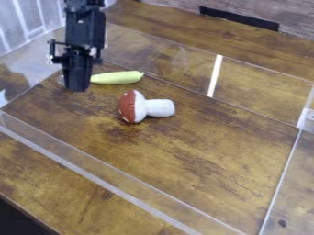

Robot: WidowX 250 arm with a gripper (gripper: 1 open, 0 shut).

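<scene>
My black gripper [76, 75] hangs at the upper left of the camera view, shut, with nothing visible between its fingers. A pale yellow-green elongated object [119, 77] lies on the wooden floor just right of the fingertips, partly behind the gripper. A mushroom-shaped object with a red and white cap and a white stem [156, 107] lies on its side below and right of that, apart from the gripper.
Clear walls [298, 147] surround the wooden work area [172, 165]. The right of the floor is bare. A white strip [216, 75] shows near the back wall.
</scene>
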